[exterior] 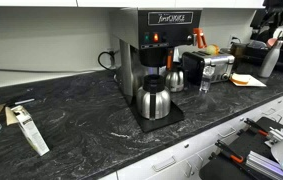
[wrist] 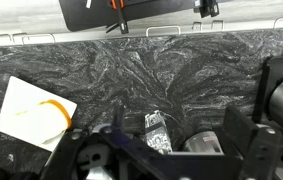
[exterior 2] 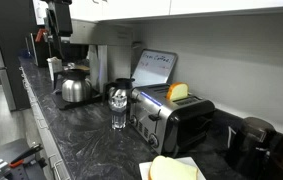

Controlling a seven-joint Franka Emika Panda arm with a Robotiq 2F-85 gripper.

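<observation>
My gripper hangs high above the counter, its dark fingers spread wide at the lower edge of the wrist view with nothing held between them. In exterior view 2 the gripper (exterior 2: 59, 38) is at the upper left. Below it in the wrist view, a clear glass (wrist: 157, 131) stands on the dark counter. A slice of bread (wrist: 43, 119) lies on white paper to the left. The silver toaster (exterior 2: 171, 122) has another bread slice (exterior 2: 179, 91) sticking out of its top. Much of the wrist view's lower edge is covered by the gripper.
A coffee machine (exterior: 161, 45) with a steel carafe (exterior: 153, 98) stands mid-counter, and a second carafe (exterior: 174, 78) is beside it. A small white carton (exterior: 29, 130) lies at the left. The counter (exterior: 86, 115) left of the machine is largely clear.
</observation>
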